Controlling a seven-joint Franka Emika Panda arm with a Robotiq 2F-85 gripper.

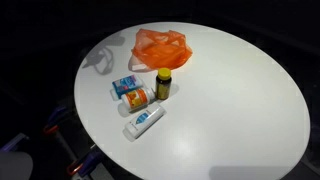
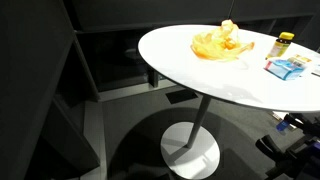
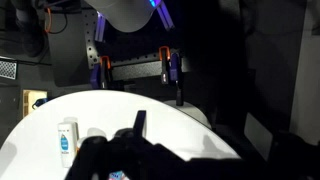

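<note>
In the wrist view my gripper shows as dark fingers spread wide, with white tabletop and part of the blue-and-white pack showing between them. It does not show clearly in either exterior view. On the round white table lie a white bottle (image 1: 145, 122), a white bottle with an orange label (image 1: 137, 99) and a blue-and-white pack (image 1: 127, 85). A dark bottle with a yellow cap (image 1: 163, 86) stands upright beside them. Behind these is a crumpled orange plastic bag (image 1: 160, 49). The wrist view shows the white bottle (image 3: 68, 143) left of my fingers, which partly hide other items.
The right half of the white table (image 1: 240, 105) is bare. Its rounded edge (image 2: 180, 72) drops to a dark floor, with a central post and a round white foot (image 2: 190, 150) below. The robot's mount, with orange and blue parts, stands beside the table.
</note>
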